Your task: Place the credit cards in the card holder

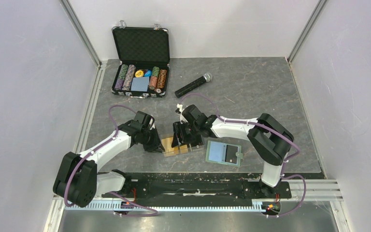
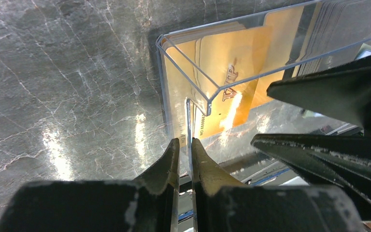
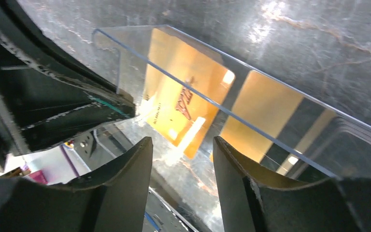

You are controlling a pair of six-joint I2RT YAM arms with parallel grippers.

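Note:
The clear card holder (image 2: 166,104) lies along the front of the table, with a gold VIP card (image 2: 234,72) tilted in its left compartment and another gold card (image 3: 263,108) in the compartment beside it. My left gripper is at the holder's left end. Its fingers are narrowly parted, with the thin clear wall between them and a small gap showing beside it. Over the holder, my right gripper stands open, nothing between its fingers; the VIP card lies beyond its tips. From above, both grippers hide parts of the holder.
A tray with a blue and a black item (image 1: 223,152) lies right of the holder. Behind are a microphone (image 1: 193,85) and an open case of poker chips (image 1: 140,84). Both grippers are close together, while the back right of the table is clear.

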